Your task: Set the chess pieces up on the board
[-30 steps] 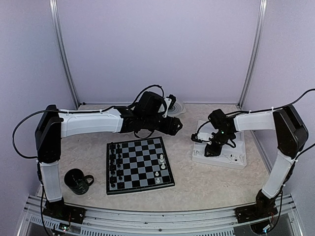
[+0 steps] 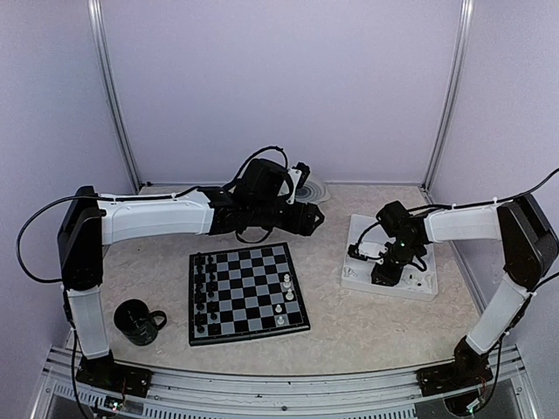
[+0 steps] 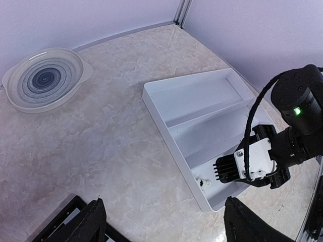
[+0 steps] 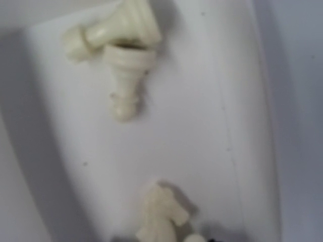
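The chessboard (image 2: 249,292) lies at the left of the table, with black pieces (image 2: 203,292) in rows on its left side and a few white pieces (image 2: 286,284) on its right. Above its far edge, my left gripper (image 2: 307,220) is open; between its fingers there is nothing. My right gripper (image 2: 383,272) reaches down into the white tray (image 2: 410,292). How its fingers stand cannot be made out. In the right wrist view, a white rook (image 4: 118,27) and a white pawn (image 4: 126,80) lie on the tray floor. A white knight (image 4: 160,217) shows lower down, partly cut off.
At the front left stands a dark mug (image 2: 135,323). A round translucent lid (image 3: 48,78) lies at the back, partly behind my left arm in the top view. Between board and tray the table (image 2: 327,314) is bare. The tray has dividing walls.
My right gripper has shifted slightly right and toward the front within the tray. The left arm has barely moved. The pieces on the board stand as before.
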